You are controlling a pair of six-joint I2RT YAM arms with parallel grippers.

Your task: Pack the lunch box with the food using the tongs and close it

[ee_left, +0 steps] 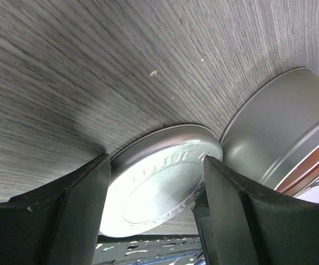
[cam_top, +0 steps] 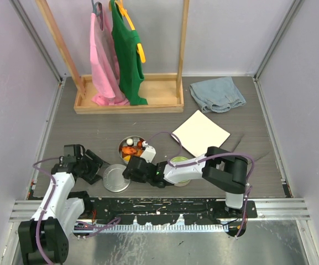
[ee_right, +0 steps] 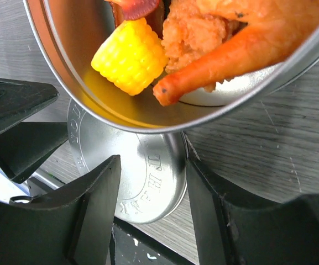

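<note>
A round silver lid point(cam_top: 116, 178) lies flat on the table in front of the metal lunch box point(cam_top: 121, 149), which stands uncovered. In the right wrist view, corn point(ee_right: 131, 57) and an orange drumstick point(ee_right: 220, 63) show inside the box. My left gripper is at the lid's left side, its fingers parted around the near edge. From the right, my right gripper reaches the lid's opposite edge, its fingers point(ee_right: 101, 193) parted too. Whether either finger pair touches the rim cannot be told.
A green bowl point(cam_top: 180, 160) sits partly under the right arm. White paper point(cam_top: 200, 134), folded jeans point(cam_top: 217, 94) and a wooden rack point(cam_top: 129, 109) with hanging clothes lie farther back. Dark utensils point(cam_top: 237, 143) rest at the right.
</note>
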